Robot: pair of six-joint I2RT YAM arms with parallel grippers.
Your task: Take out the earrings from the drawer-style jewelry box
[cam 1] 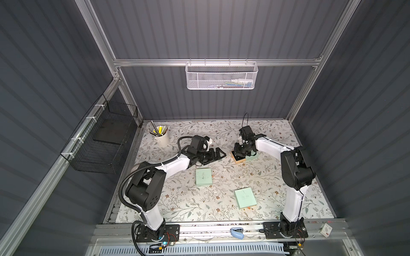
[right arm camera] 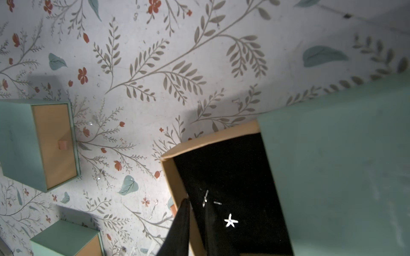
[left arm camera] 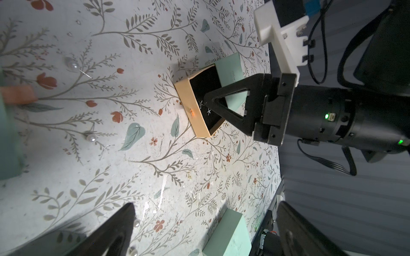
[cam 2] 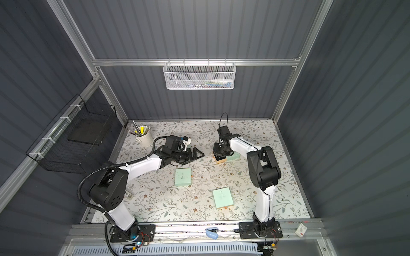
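Observation:
A green jewelry box [right arm camera: 341, 170] has its tan drawer [right arm camera: 213, 138] pulled out, showing a black lining. On that lining lie a silver star earring [right arm camera: 231, 220] and another small silver piece [right arm camera: 205, 198]. My right gripper reaches over the drawer's front part; its fingers are shut, with nothing seen held. From the left wrist view, its tip [left arm camera: 207, 99] is close to the silver pieces; contact cannot be judged. My left gripper [cam 1: 218, 154] stands open above the table left of this box, nothing between its fingers.
Three other green boxes, two left [cam 1: 203, 176] and one in front [cam 1: 245, 198], stand on the table. Small clear beads [left arm camera: 72, 64] lie scattered on the patterned surface. A utensil cup [cam 1: 161, 137] is at the back left. Bare table separates the boxes.

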